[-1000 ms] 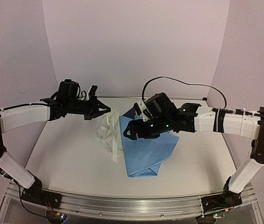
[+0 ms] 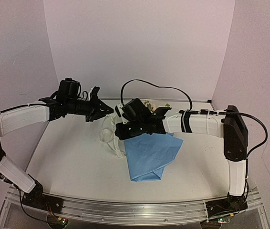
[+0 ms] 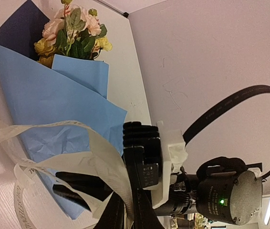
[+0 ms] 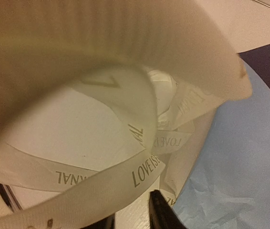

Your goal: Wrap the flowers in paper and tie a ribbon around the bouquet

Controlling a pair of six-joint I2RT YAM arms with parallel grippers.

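Note:
The bouquet's blue wrapping paper (image 2: 149,155) lies on the table, its pink and yellow flowers (image 3: 73,33) showing in the left wrist view. A pale printed ribbon (image 3: 109,164) hangs in loose loops beside the paper. My left gripper is shut on that ribbon, left of the bouquet. My right gripper stands open close by, its fingers (image 4: 161,210) apart, with ribbon crossing in front of them. In the left wrist view, a strand runs past the right fingers (image 3: 80,181); whether it lies between them is unclear.
The right arm (image 2: 197,123) reaches over the bouquet and covers most of the flowers in the top view. Bare table (image 2: 73,162) lies at the front left. A wall (image 2: 140,47) closes off the back.
My right gripper has moved left across the paper to the ribbon, close to the left gripper. The hanging ribbon end has shifted slightly. The left arm has barely moved.

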